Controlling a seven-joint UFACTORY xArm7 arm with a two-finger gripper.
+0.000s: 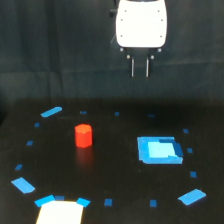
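Note:
A small red block (83, 136) sits on the dark table, left of the middle. To the right lies a flat white square bordered in blue tape (142, 151). High above the table, near the top of the view, hangs my gripper (140, 74) below its white hand. Two thin fingers (132, 66) point down with a clear gap between them and nothing in it. The gripper is apart from both the block and the square.
A pale object (60, 213) stands at the bottom left edge of the view. Blue tape strips (23, 185) and small blue squares mark the table. The tabletop between block and taped square is bare.

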